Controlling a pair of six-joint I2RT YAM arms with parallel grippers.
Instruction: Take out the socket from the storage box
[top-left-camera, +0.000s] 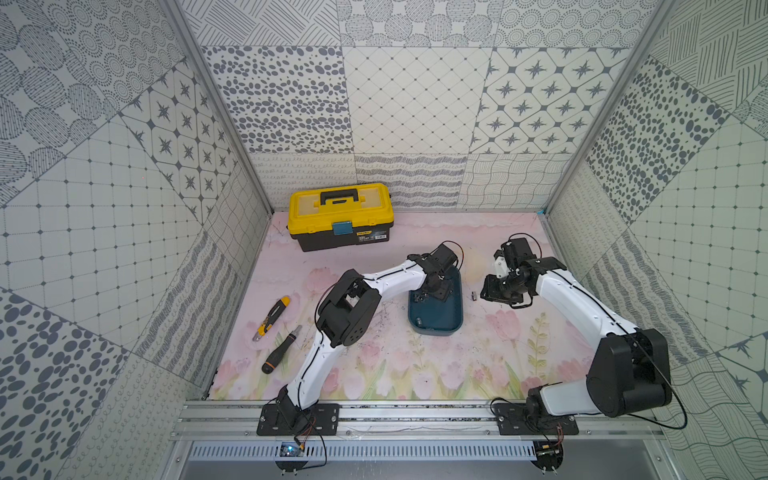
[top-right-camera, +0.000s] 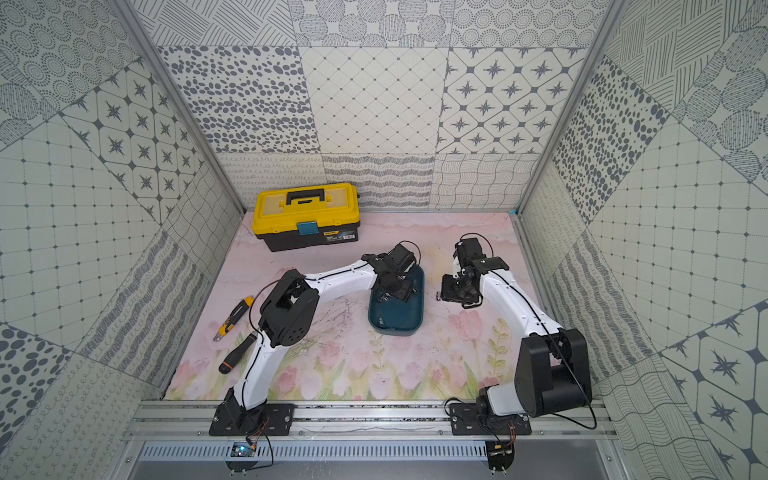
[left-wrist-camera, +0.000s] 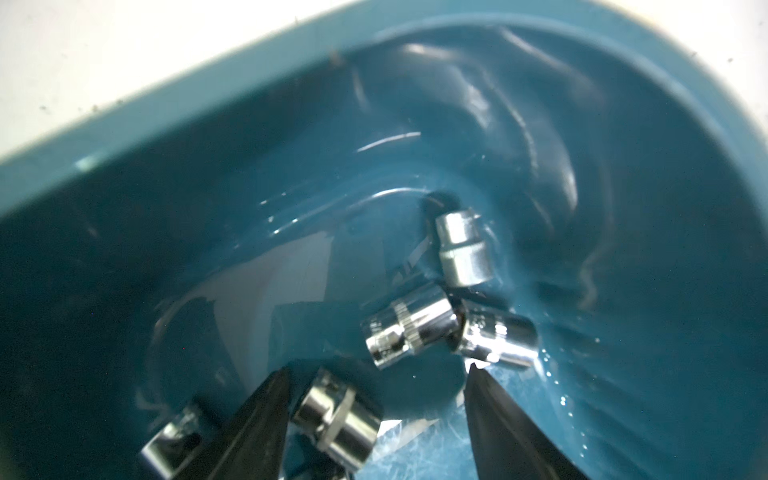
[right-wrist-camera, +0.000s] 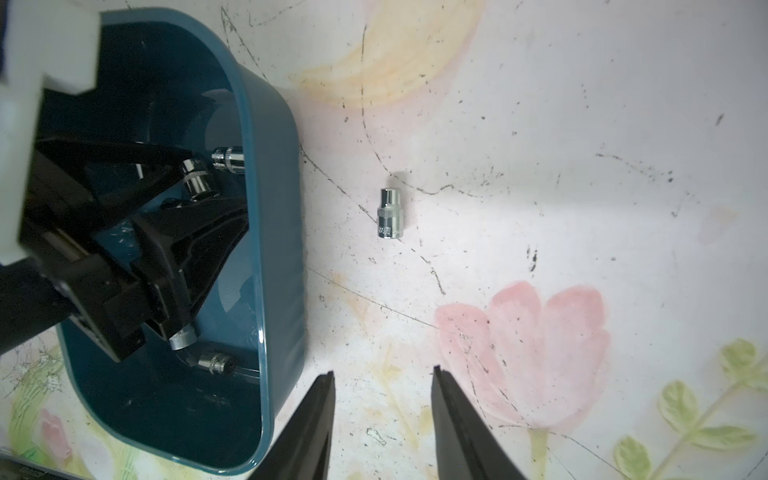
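Observation:
The blue storage box (right-wrist-camera: 276, 224) holds several shiny metal sockets. My left gripper is down inside it, fingers apart. In the left wrist view a wide socket (left-wrist-camera: 340, 420) appears close by the left fingertip, with no grip on it visible. Ahead of the fingertips are a ridged socket (left-wrist-camera: 410, 324), a short socket (left-wrist-camera: 497, 334) touching its end, and a stepped socket (left-wrist-camera: 465, 248). Outside the box, one small socket (right-wrist-camera: 389, 213) lies on the table. My right gripper stands open to the right of the box, nothing between its fingers.
A yellow and black toolbox (top-left-camera: 341, 216) stands at the back left. A utility knife (top-left-camera: 272, 317) and a screwdriver (top-left-camera: 280, 349) lie at the left. The box's high wall surrounds my left gripper. Table room is free around the loose socket.

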